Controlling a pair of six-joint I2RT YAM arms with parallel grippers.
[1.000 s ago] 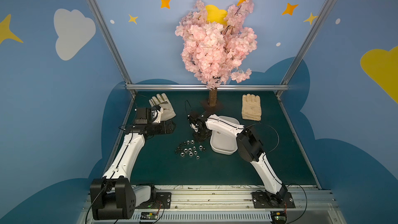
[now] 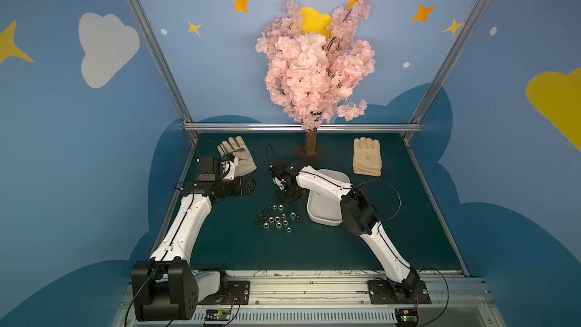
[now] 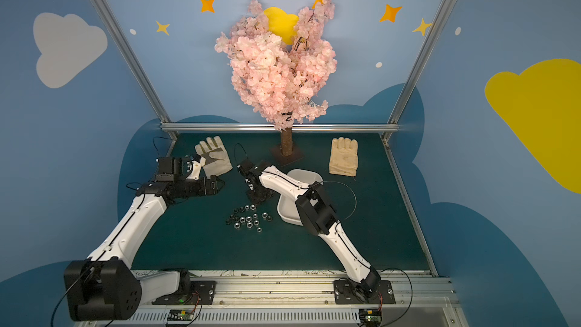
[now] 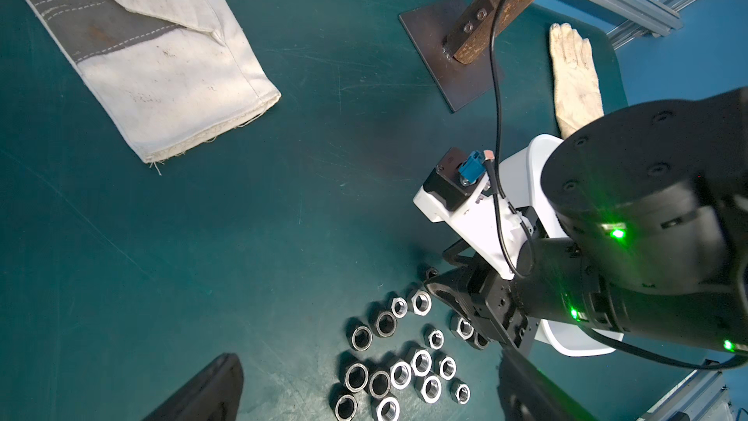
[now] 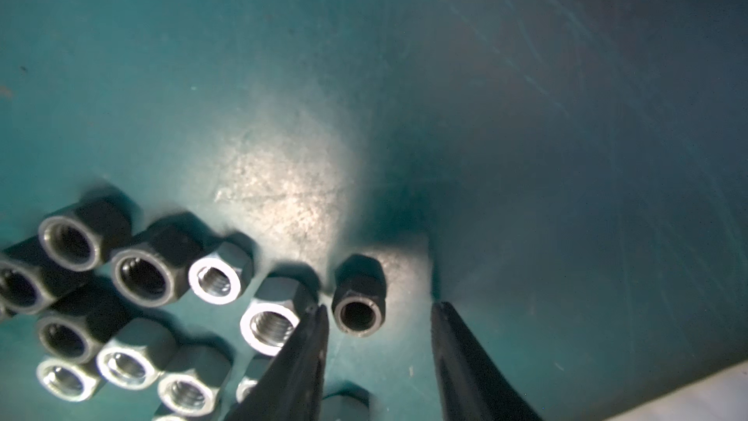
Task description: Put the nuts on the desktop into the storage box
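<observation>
Several steel and black nuts [image 2: 278, 220] stand in a loose cluster on the dark green desktop, left of the white storage box [image 2: 327, 224]. Over the far right edge of the cluster is my right gripper, open. A single small black nut [image 5: 359, 305] shows in the gap between its fingertips, apart from both as seen from above; how high they hover is hard to judge. My left gripper is open and empty, its fingers [image 4: 214, 390] wide apart, off to the left of the nuts. The right arm covers part of the box.
A grey-and-white glove [image 4: 179, 70] lies beyond the left gripper, and a cream glove [image 2: 366, 156] at the back right. The blossom tree's base [image 4: 436, 54] stands behind the box. Open desktop lies in front of the nuts.
My right arm has swung a little to the left, its gripper shifting away from the box along the nuts' far side. The left arm and the nuts look unmoved.
</observation>
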